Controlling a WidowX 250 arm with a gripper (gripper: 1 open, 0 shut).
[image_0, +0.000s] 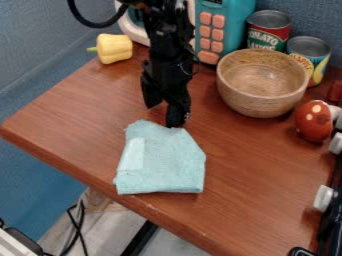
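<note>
The black arm reaches down from the top centre, and its gripper hangs low over the table just behind a folded light-blue cloth. Whether its fingers are open or shut is hard to make out at this size. A wooden bowl sits to the right of the arm.
A yellow pepper, a teal toy microwave, a tomato can, another can, a red spotted mushroom-like object and black gear at the right edge surround the space. The table's left part is clear.
</note>
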